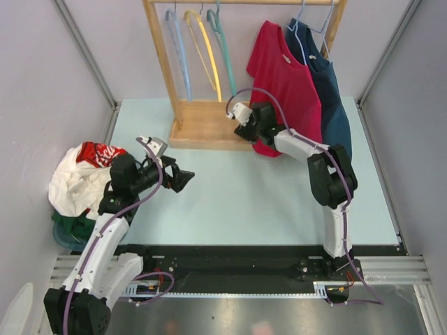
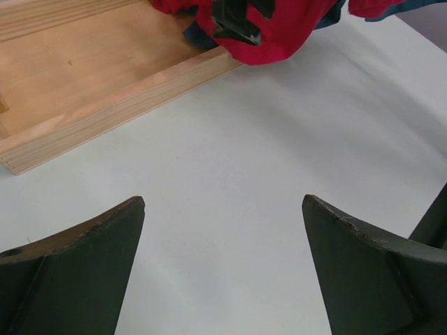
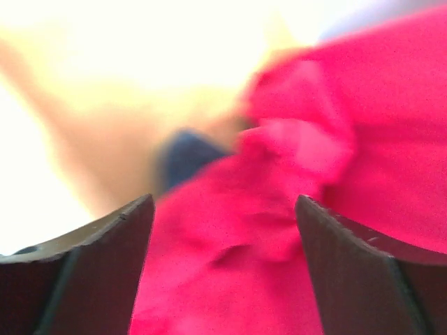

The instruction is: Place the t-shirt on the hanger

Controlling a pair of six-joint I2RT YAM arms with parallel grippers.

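A red t-shirt point(image 1: 286, 70) hangs on a light blue hanger at the rack's right, with a dark blue shirt point(image 1: 335, 112) behind it. My right gripper point(image 1: 244, 125) is at the red shirt's lower left edge. In the blurred right wrist view, red cloth point(image 3: 377, 167) lies beyond its parted fingers; whether anything is between them is unclear. My left gripper point(image 1: 181, 174) stands open over the bare table, its fingers wide apart in the left wrist view.
Blue, yellow and teal hangers point(image 1: 214, 63) hang empty at the rack's left. A basket of clothes point(image 1: 73, 181) sits far left. The table's middle point(image 1: 223, 202) is clear.
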